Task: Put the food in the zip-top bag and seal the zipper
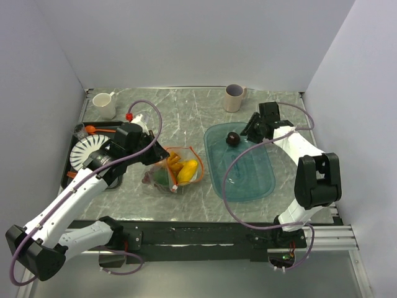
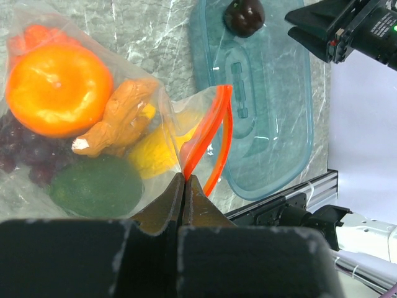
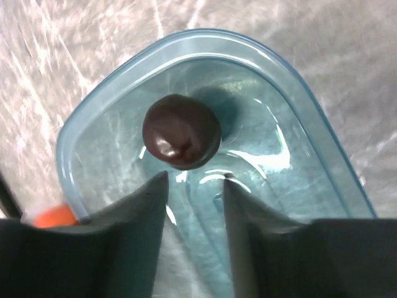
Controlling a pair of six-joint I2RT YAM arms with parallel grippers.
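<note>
A clear zip bag (image 1: 177, 175) holds an orange tomato-like item (image 2: 59, 87), a tan knobbly item (image 2: 118, 118), grapes (image 2: 25, 143), a green oval (image 2: 93, 186) and something yellow (image 1: 187, 171). My left gripper is shut at the bag's orange zipper edge (image 2: 205, 130); whether material is between its fingertips is hard to tell. A dark plum-like item (image 3: 181, 130) sits in the blue lid-like tray (image 1: 245, 177). My right gripper, part open and blurred in its wrist view, hangs just beside that dark item with nothing between its fingers.
A white mug (image 1: 104, 107) and a dark tray with a striped plate (image 1: 87, 149) are at left. A beige mug (image 1: 234, 98) stands at the back. Bare counter lies between the bag and the back mug.
</note>
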